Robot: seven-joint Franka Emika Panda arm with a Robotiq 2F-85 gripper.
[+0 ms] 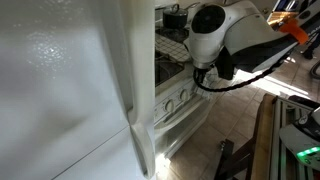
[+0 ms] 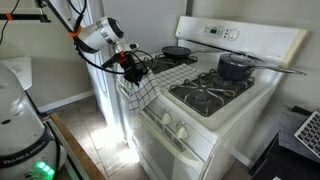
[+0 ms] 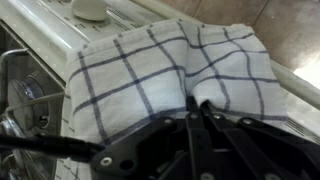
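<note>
A white towel with dark checked lines (image 3: 125, 85) fills the middle of the wrist view. It lies over the stove's front edge, with one side reaching toward the burner grate. My gripper is shut, and the cloth's folds draw together at its fingertips, so it pinches the towel. In exterior view 2 the towel (image 2: 168, 82) slants from the cooktop's left side down the front, with the gripper (image 2: 134, 72) at its left. Exterior view 1 has the gripper (image 1: 203, 76) just off the stove front; the pinched cloth is hard to make out there.
The white stove (image 2: 215, 120) carries a dark pot (image 2: 236, 66) and a black pan (image 2: 176, 51) at the back. A knob (image 3: 90, 9) and the oven handle (image 3: 298, 86) lie close to the towel. Open floor (image 1: 205, 140) extends before the stove.
</note>
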